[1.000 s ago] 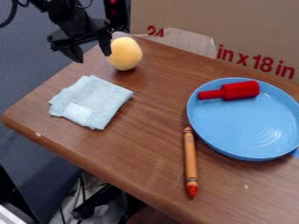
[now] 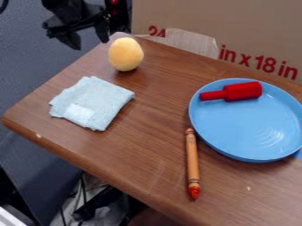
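Note:
My black gripper (image 2: 85, 32) is at the top left, above and left of a pale yellow egg-shaped object (image 2: 126, 53) on the wooden table; whether its fingers are open or shut is hard to tell. A folded light blue cloth (image 2: 91, 104) lies on the left of the table. An orange crayon (image 2: 192, 166) lies near the middle right, beside a blue plate (image 2: 245, 137). A red cylindrical object with a handle (image 2: 242, 91) rests on the plate's upper part.
A cardboard box (image 2: 218, 26) stands behind the table, with clear plastic at the back edge. Bare wood (image 2: 139, 150) is free in the middle and front. The table's left edge drops to the floor.
My gripper has moved up and slightly left, away from the yellow object. The objects on the table look unmoved.

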